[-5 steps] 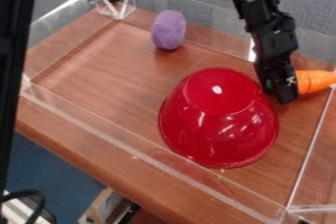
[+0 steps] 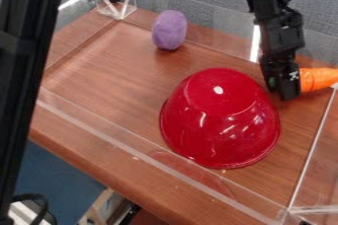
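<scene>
The black gripper [image 2: 283, 79] is low at the right, beside an orange carrot-like object [image 2: 318, 79] that pokes out toward the right edge. Its fingertips are dark and partly hidden, so I cannot tell whether they are shut on the carrot. A large red bowl [image 2: 219, 118], upside down, rests on the wooden surface just left of and below the gripper. A purple egg-shaped object [image 2: 169, 29] stands at the back, left of the arm.
A clear walled enclosure [image 2: 177, 166] surrounds the wooden surface [image 2: 109, 81]. The left part of the surface is free. A black vertical post runs along the left edge of the view.
</scene>
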